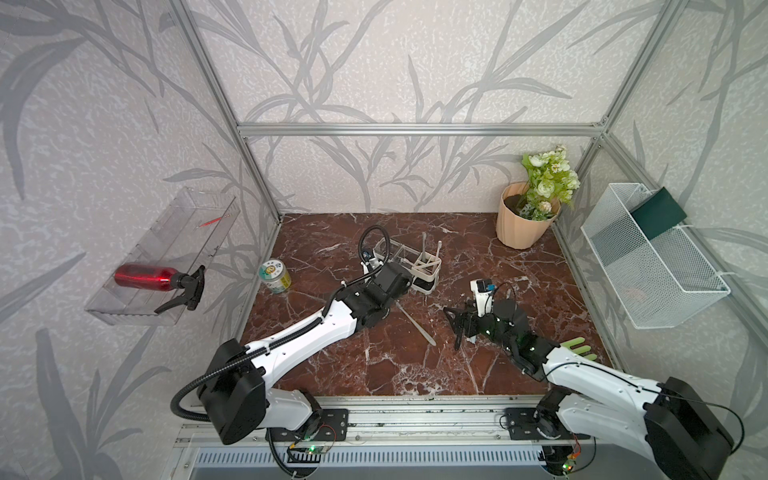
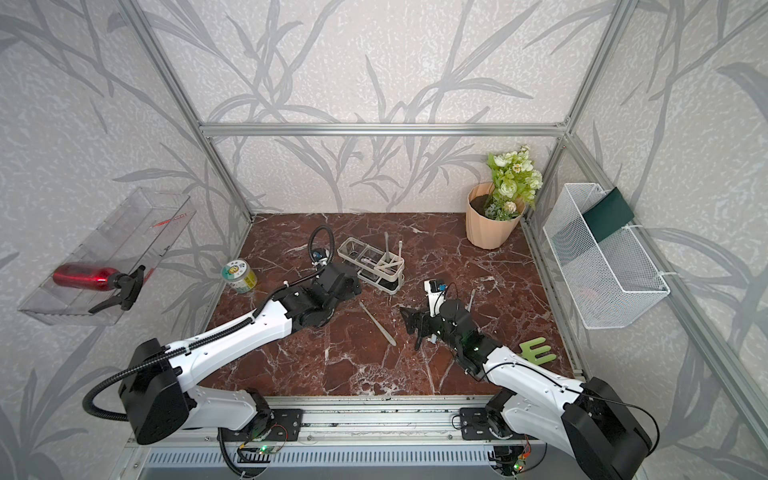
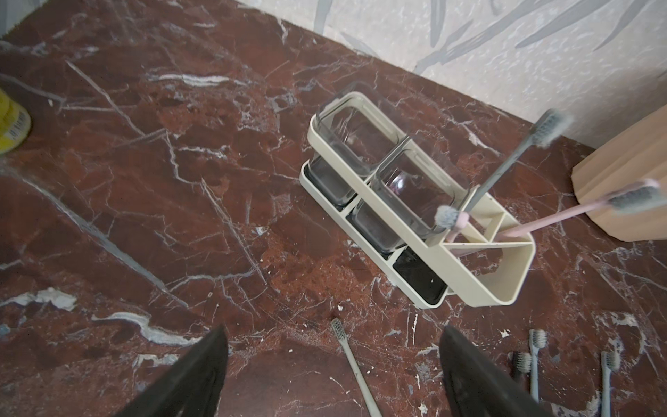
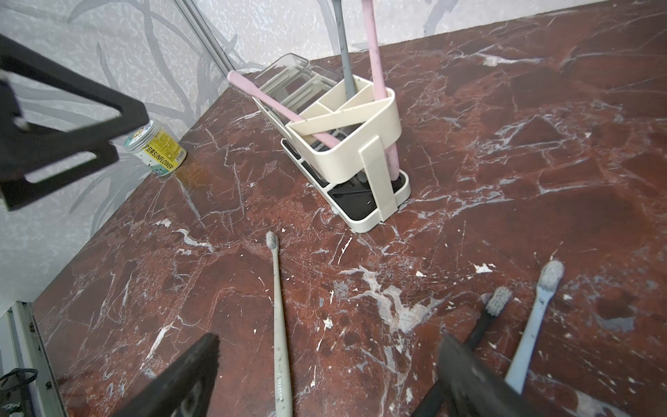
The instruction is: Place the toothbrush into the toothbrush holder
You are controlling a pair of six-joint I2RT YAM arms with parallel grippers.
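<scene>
The cream toothbrush holder (image 4: 375, 111) stands at the back middle, holding pink and grey toothbrushes. My left gripper hangs open in front of it; a pale toothbrush (image 3: 357, 368) lying on the counter shows between its blurred fingers. My right gripper is open at the right, low over the counter. In its view the pale toothbrush (image 4: 280, 326) lies centre-left, with a black toothbrush (image 4: 472, 333) and a light blue toothbrush (image 4: 531, 326) to the right. Neither gripper holds anything.
A can (image 1: 274, 276) stands at the left, a flowerpot (image 1: 520, 224) at the back right, and a green fork-shaped object (image 2: 536, 352) at the right edge. A wire basket (image 1: 648, 288) hangs on the right wall, an acrylic shelf (image 1: 128, 312) on the left.
</scene>
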